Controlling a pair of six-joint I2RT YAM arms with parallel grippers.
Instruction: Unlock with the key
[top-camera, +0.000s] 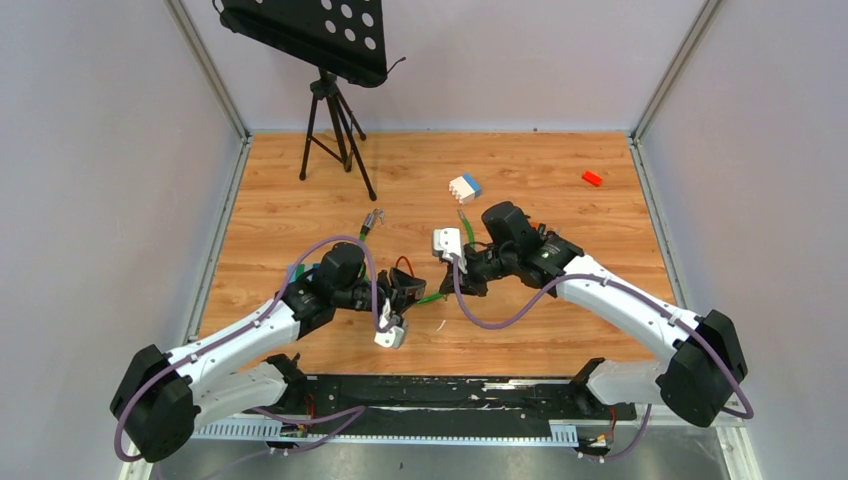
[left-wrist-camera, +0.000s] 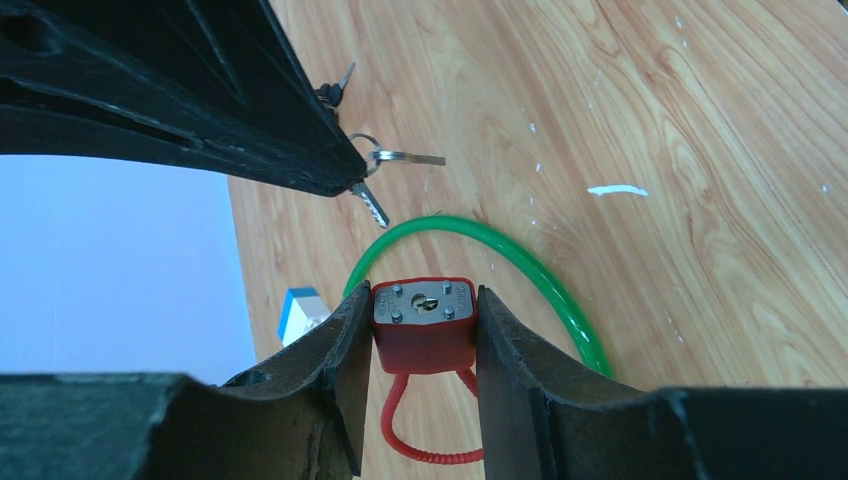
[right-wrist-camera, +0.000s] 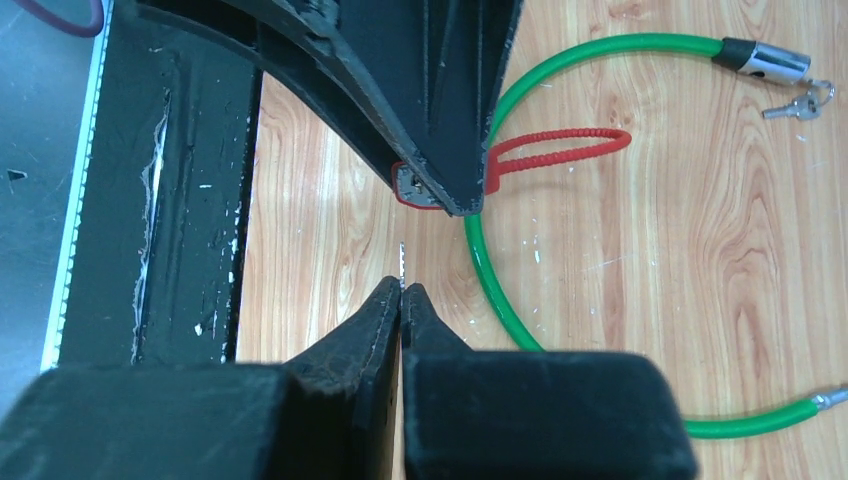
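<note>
A red padlock (left-wrist-camera: 424, 345) is clamped between the fingers of my left gripper, its keyhole face turned up towards the left wrist camera and its red-coated shackle hanging below. My right gripper is shut on a thin silver key (right-wrist-camera: 402, 262), whose blade sticks out past the fingertips. In the left wrist view that key (left-wrist-camera: 373, 207) points down towards the padlock face, with a clear gap between them. A ring with other keys (left-wrist-camera: 408, 158) dangles at the right fingertips. From above, both grippers face each other, the right one (top-camera: 444, 284) close to the left.
A green cable lock (right-wrist-camera: 600, 45) curves on the table beneath the grippers, its metal cylinder (right-wrist-camera: 778, 64) with separate keys at one end. A white and blue block (top-camera: 464, 188), a red block (top-camera: 592, 178) and a black stand (top-camera: 340, 130) are farther back. The right-hand tabletop is mostly clear.
</note>
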